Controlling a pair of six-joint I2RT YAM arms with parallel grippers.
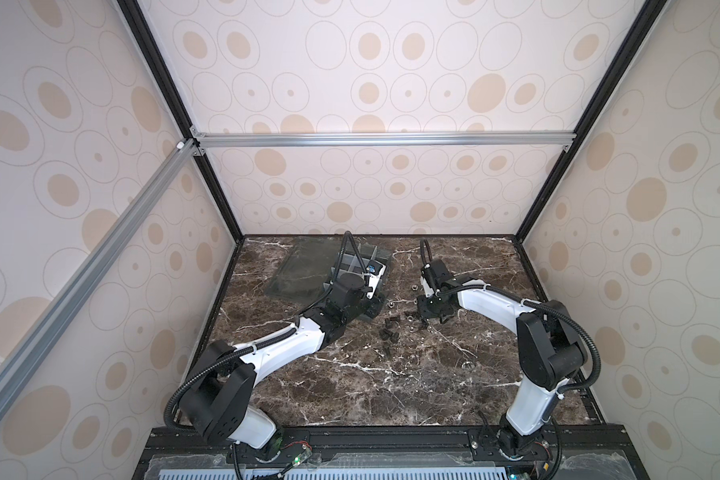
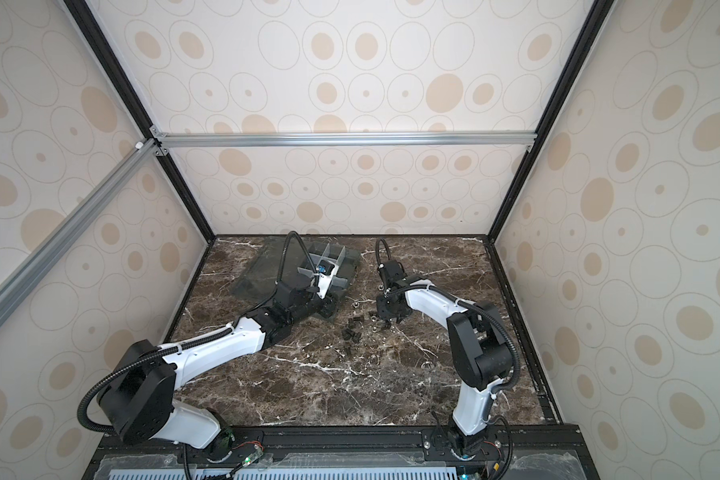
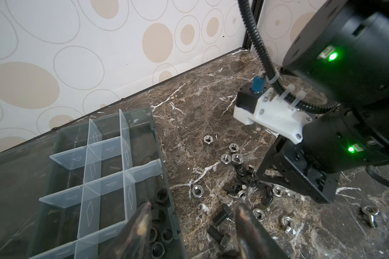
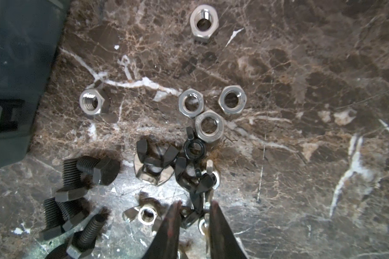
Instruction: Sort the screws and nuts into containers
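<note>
My left gripper stands open over the divided box's right edge, nothing between its fingers. In the box (image 3: 166,207), black nuts (image 3: 158,249) fill the near right compartment. My right gripper is partly open, its tips over a heap of dark wing nuts (image 4: 186,174); whether they touch it I cannot tell. Silver hex nuts (image 4: 209,126) lie just beyond the heap, and another silver nut (image 4: 91,101) sits nearer the box. Black bolts (image 4: 106,170) lie to the heap's left, with a silver wing nut (image 4: 147,214) between.
One silver nut (image 4: 204,21) rests alone at the back. Farther right on the table is a loose silver wing nut (image 3: 370,214). The box's clear dividers (image 3: 104,185) stand upright. Both arms are close together; the table's front half (image 1: 408,392) is largely clear.
</note>
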